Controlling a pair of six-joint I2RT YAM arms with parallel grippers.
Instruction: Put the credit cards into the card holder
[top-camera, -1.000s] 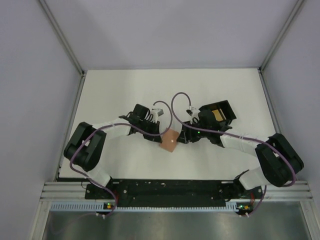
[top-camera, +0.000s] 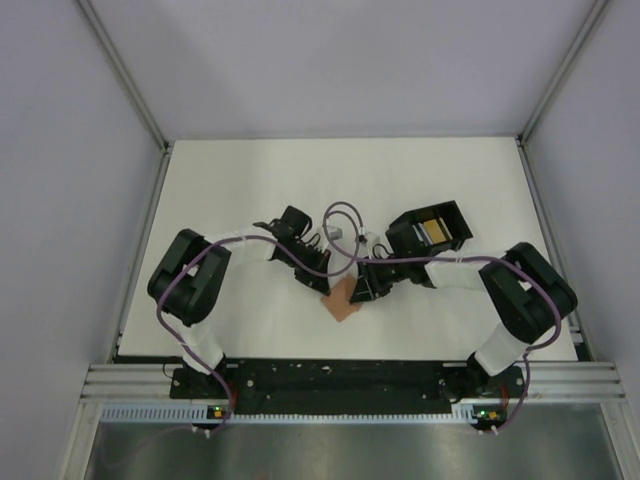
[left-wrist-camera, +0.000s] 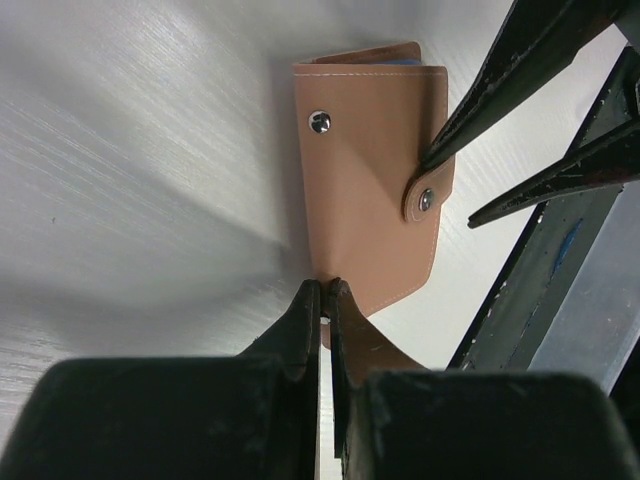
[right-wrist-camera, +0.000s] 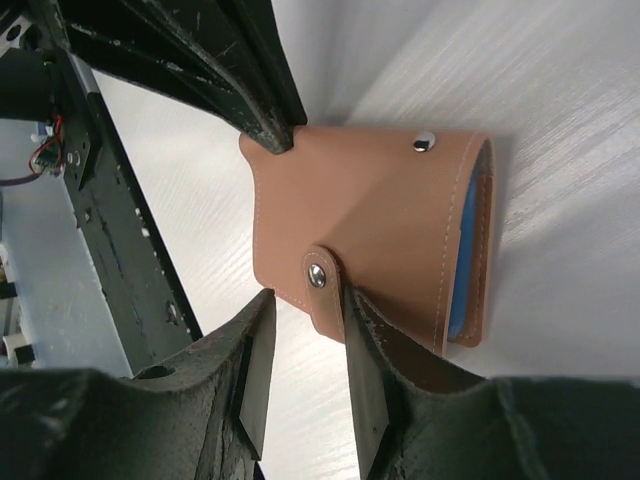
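Observation:
The brown leather card holder (top-camera: 342, 299) is tilted up between the two grippers, near the middle of the table. A blue card (right-wrist-camera: 463, 262) shows inside its open end. My left gripper is shut on the holder's edge, pinching a corner of the leather. My right gripper stands part open at the snap flap (right-wrist-camera: 322, 285), one fingertip beside the flap against the leather and the other apart from it. In the left wrist view, the flap's snap (left-wrist-camera: 426, 199) lies against the holder's front.
A black box (top-camera: 458, 222) with something yellow inside stands at the right rear, behind the right arm. Both grippers are very close together. The white table (top-camera: 250, 180) is clear at the back and front left.
The holder and left gripper have shifted slightly right and toward the front. My right gripper has come in leftward and forward, closer against the holder.

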